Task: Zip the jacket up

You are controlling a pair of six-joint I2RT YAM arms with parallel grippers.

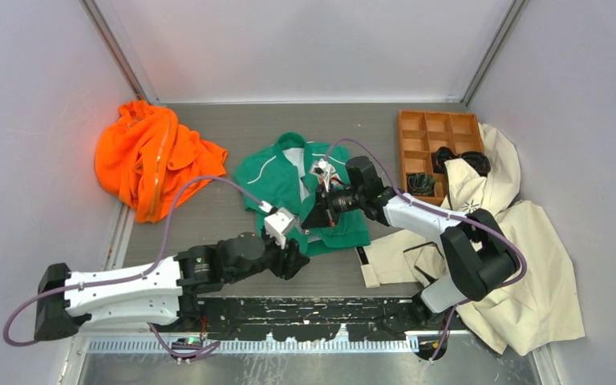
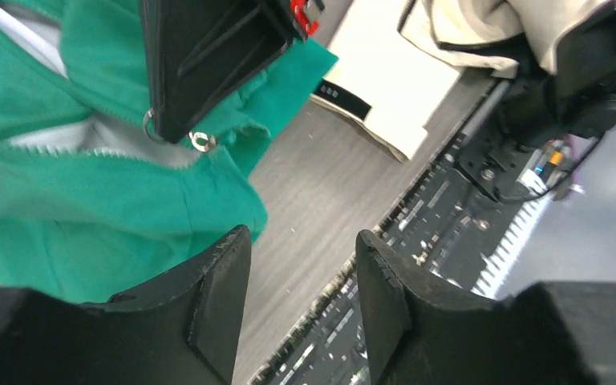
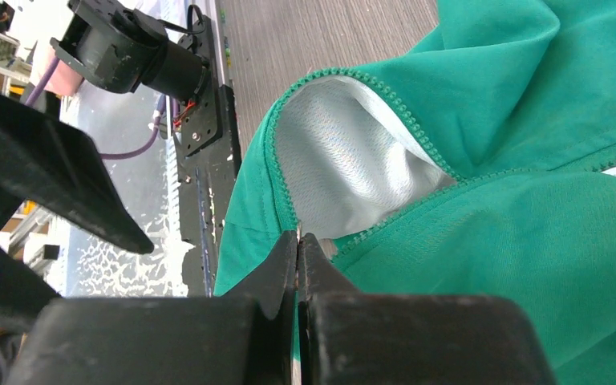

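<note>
The green jacket (image 1: 257, 176) lies spread mid-table, its front parted along two zipper tapes (image 3: 417, 128) with white lining between. My right gripper (image 1: 313, 224) is over the jacket's lower front, shut on the zipper at the hem end; a small metal ring (image 2: 203, 141) shows beside its fingertips in the left wrist view. My left gripper (image 1: 293, 265) stands open just off the jacket's lower edge, nothing between its fingers.
An orange jacket (image 1: 152, 160) lies at left. A wooden compartment tray (image 1: 425, 124) with dark cords and beige garments (image 1: 537, 273) fill the right. Bare table shows behind the green jacket.
</note>
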